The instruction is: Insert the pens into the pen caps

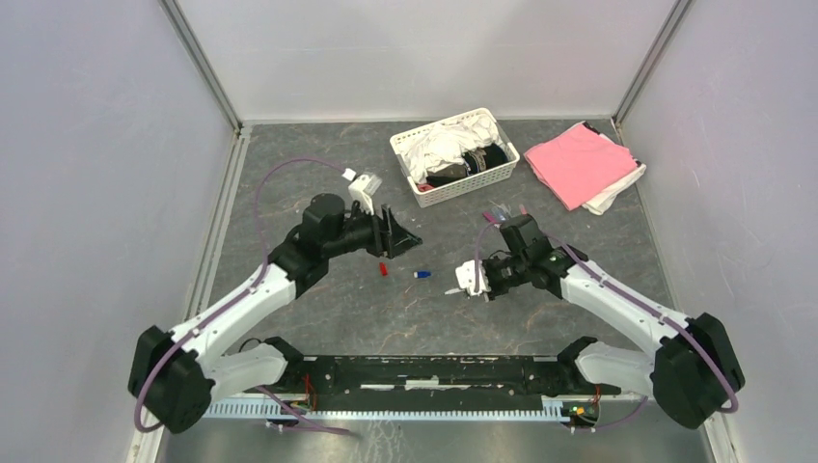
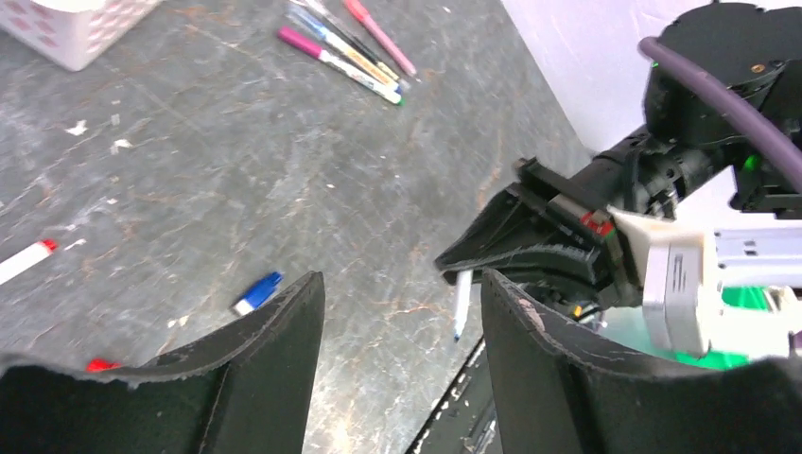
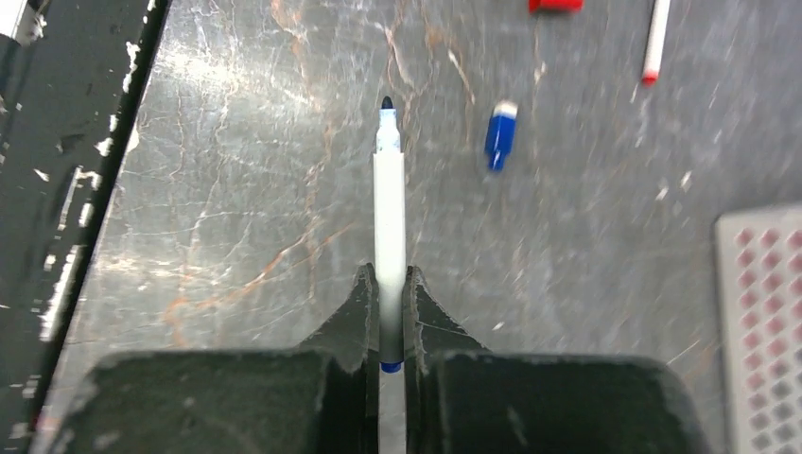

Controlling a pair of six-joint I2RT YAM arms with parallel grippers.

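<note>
Between the fingers of my right gripper, shut on it, is a white pen (image 3: 389, 203) with a bare dark tip pointing away from the gripper and a blue end at the fingers. Apart from that tip lies a short blue cap on the table; the left wrist view shows the same blue cap (image 2: 256, 293). My left gripper stands open above the table, nothing between its fingers. A red cap (image 1: 383, 269) lies below the left gripper in the top view. In the left wrist view, a white pen with a red end (image 2: 26, 260) lies at the left edge.
Several coloured markers (image 2: 350, 57) lie together near the back right. A white basket (image 1: 469, 184) with cloth and dark items stands at the back. A pink cloth (image 1: 581, 164) is folded at the back right. The table's front middle is clear.
</note>
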